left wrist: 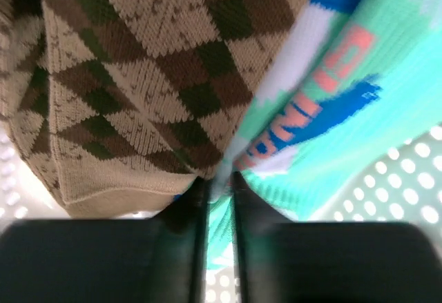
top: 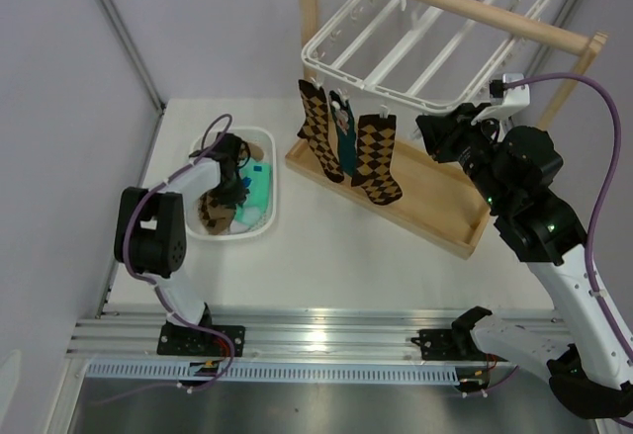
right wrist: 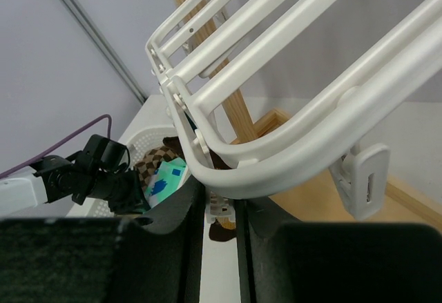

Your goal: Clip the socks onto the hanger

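Observation:
In the top view, three patterned socks hang from the white hanger [top: 368, 86]: a checked one [top: 316, 128], a teal one [top: 344, 132] and another checked one [top: 376, 157]. My right gripper [top: 425, 137] is at the hanger's near edge, shut on a white clip [right wrist: 219, 208]. Down in the white basket [top: 274, 192], my left gripper has its blurred fingers close together, pointing at the seam between a brown checked sock [left wrist: 159, 61] and a teal lettered sock [left wrist: 345, 123]. A little fabric shows at the tips; whether it is gripped is unclear.
A wooden frame [top: 591, 53] carries the hanger, with a wooden tray base [top: 445, 192] below the socks. An unoccupied clip [right wrist: 362, 182] shows to the right of my right gripper. The table [top: 316, 256] between basket and frame is clear.

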